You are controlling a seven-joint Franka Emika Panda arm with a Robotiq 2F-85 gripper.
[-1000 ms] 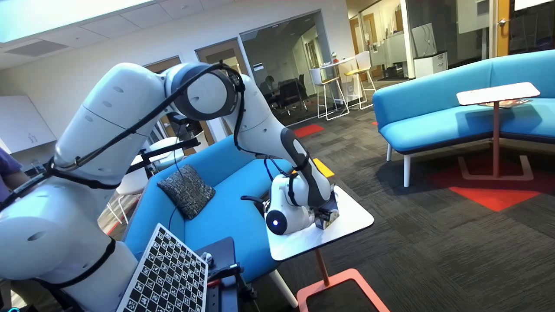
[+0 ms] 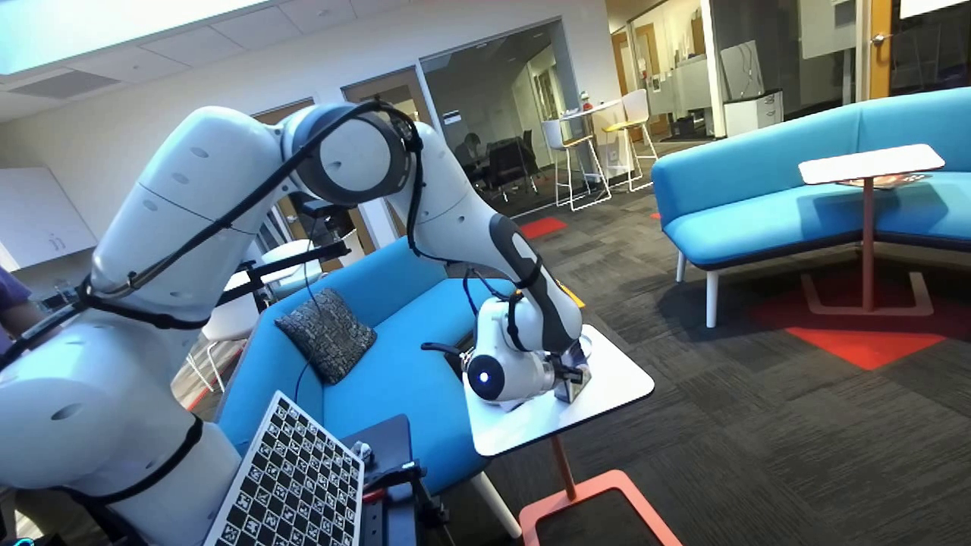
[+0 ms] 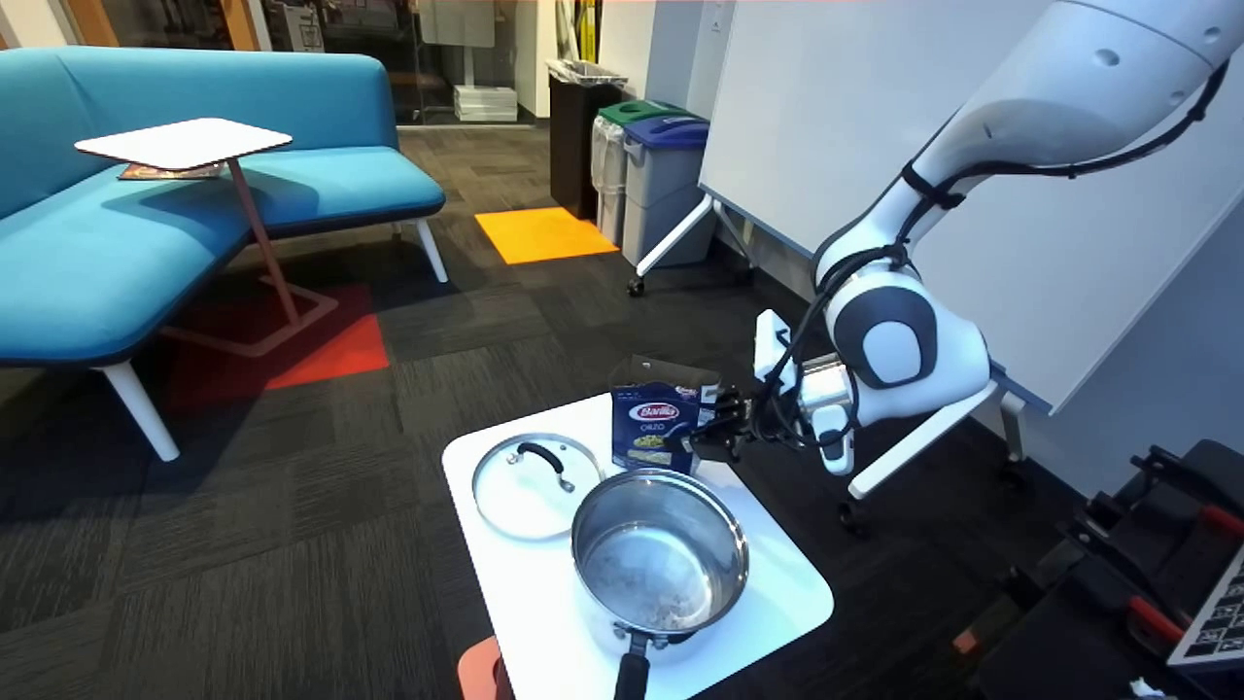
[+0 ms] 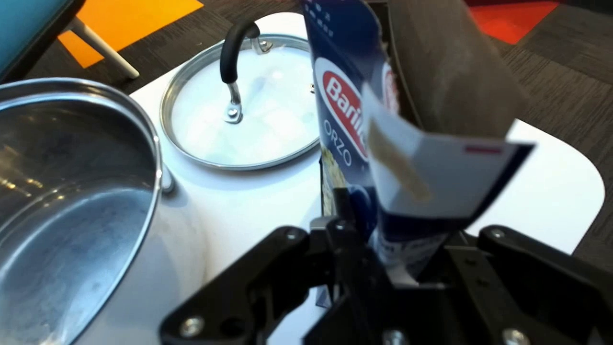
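Note:
A dark blue Barilla orzo box point(image 3: 655, 427) is upright over the far part of the small white table point(image 3: 531, 607). Its top flaps stand open in the wrist view. My gripper is shut on the box point(image 4: 340, 138), gripping it from the side with black fingers. Whether its base touches the tabletop cannot be told. A steel pot point(image 3: 659, 566), uncovered and with no food visible inside, stands nearer the front. Beside it the glass lid point(image 3: 536, 488) lies flat with its black handle up. In exterior view 1, the wrist hides most of the pot.
The pot's black handle point(image 3: 631, 675) sticks out past the table's front edge. A blue sofa point(image 2: 391, 364) borders the table on one side. Bare tabletop point(image 4: 546, 184) shows beyond the box, and open carpet point(image 2: 774, 437) lies past the table.
The wrist and forearm have shifted slightly upward, and the box in the gripper has moved a little with them. The table and furniture look the same.

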